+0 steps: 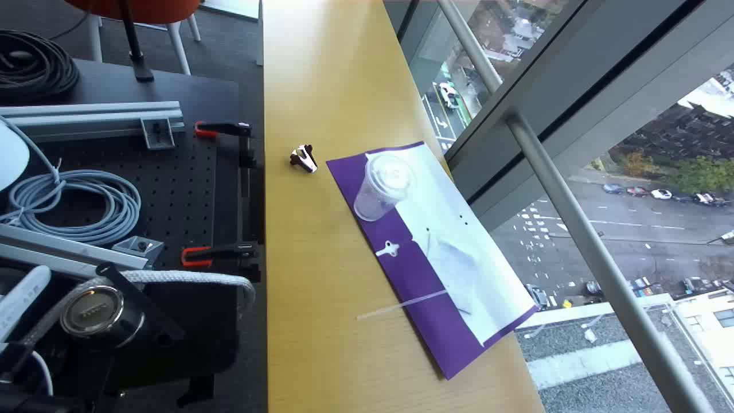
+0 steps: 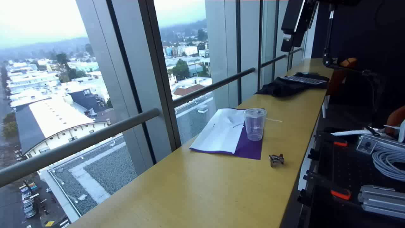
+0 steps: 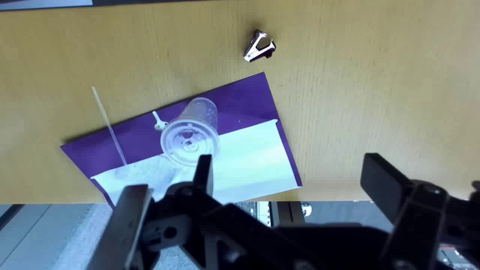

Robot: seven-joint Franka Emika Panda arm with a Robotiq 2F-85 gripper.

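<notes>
In the wrist view my gripper stands open, its dark fingers [image 3: 382, 184] far apart with nothing held between them. Upright on a purple folder [image 3: 243, 101] is a clear plastic cup [image 3: 202, 110] with a clear lid. White paper [image 3: 256, 157] covers much of the folder. A thin clear straw [image 3: 107, 119] lies partly on the folder and partly on the wood. Close to the cup rests a small white flat piece [image 3: 159, 124]. A dark and silver staple remover [image 3: 260, 47] sits on bare wood, apart from the folder. Neither exterior view clearly shows the gripper.
The long wooden counter [image 2: 212, 182] has wide clear stretches on both sides of the folder. A metal rail [image 1: 564, 179] and windows run along one edge. Beyond the other edge stands a black cart [image 1: 186, 179] with coiled cable [image 1: 113, 206]. Dark cloth [image 2: 277, 87] lies farther along.
</notes>
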